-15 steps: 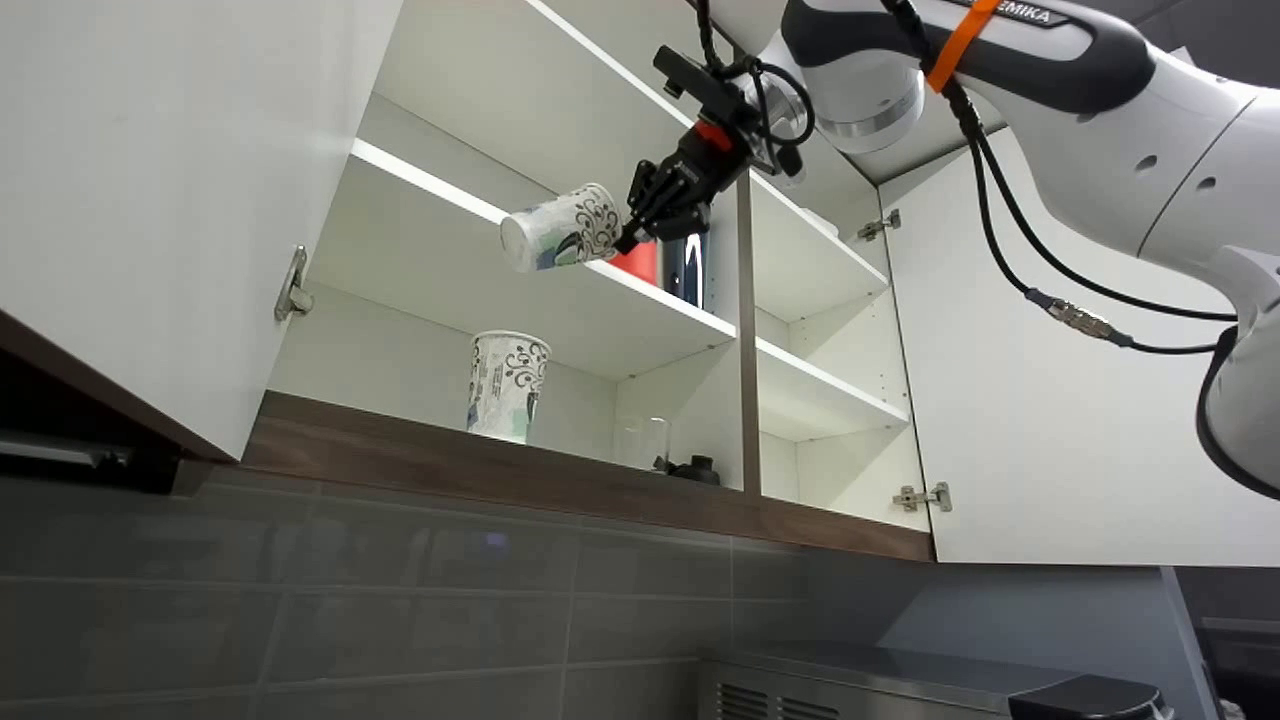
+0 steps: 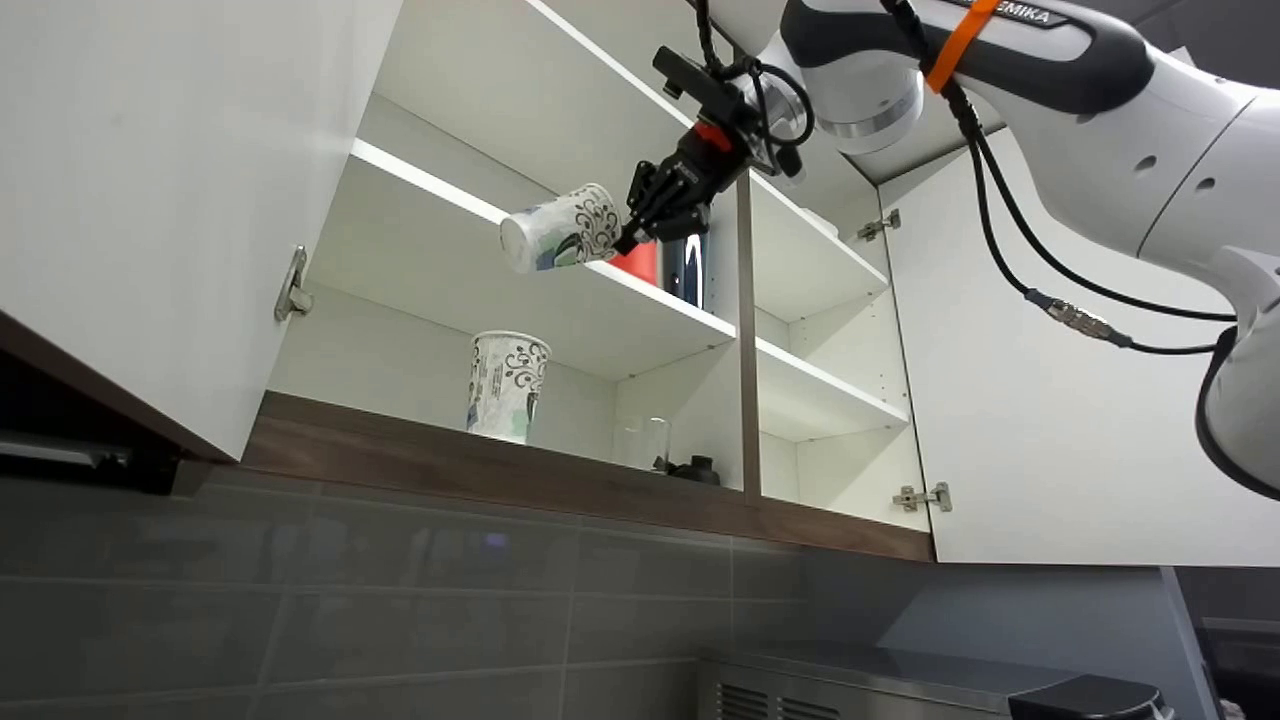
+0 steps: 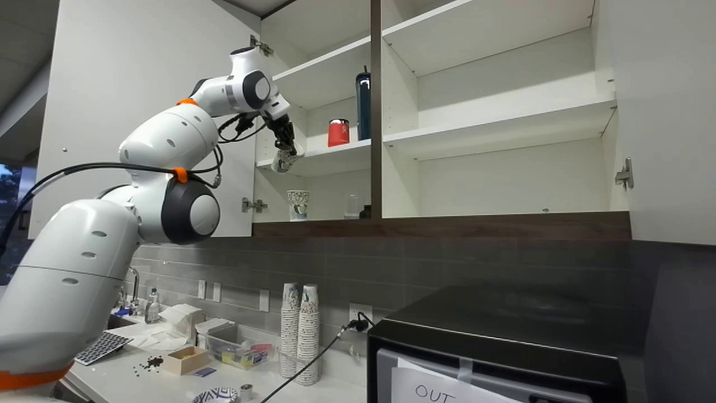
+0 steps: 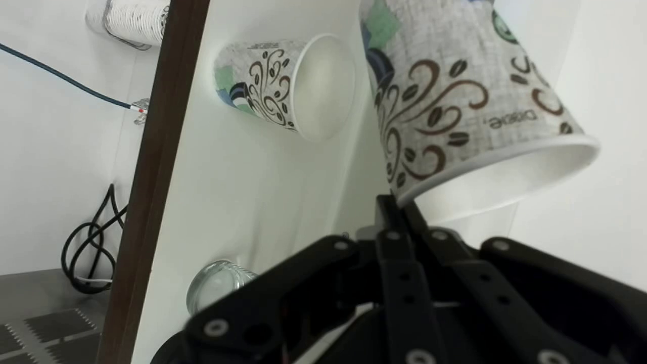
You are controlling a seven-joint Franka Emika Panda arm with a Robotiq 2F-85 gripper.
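Observation:
My gripper is shut on the rim of a patterned paper cup (image 4: 449,91). In exterior view 1 this held cup (image 2: 561,229) lies tilted nearly on its side in the air, by the front edge of the cabinet's middle shelf. Its open end faces the gripper (image 2: 630,242). A second patterned paper cup (image 2: 507,386) stands upright on the cabinet's bottom board, below the held one. The wrist view shows that cup's (image 4: 258,82) open top, apart from the held cup. In exterior view 2 the gripper (image 3: 290,149) is at middle-shelf height with the cup hanging beneath.
On the middle shelf (image 3: 335,151) are a red tumbler (image 3: 338,132) and a tall dark tumbler (image 3: 363,105). A clear glass (image 3: 351,206) stands on the bottom board, right of the standing cup. The right-hand shelves are bare. Both cabinet doors stand open. Stacked cups (image 3: 308,336) are on the counter.

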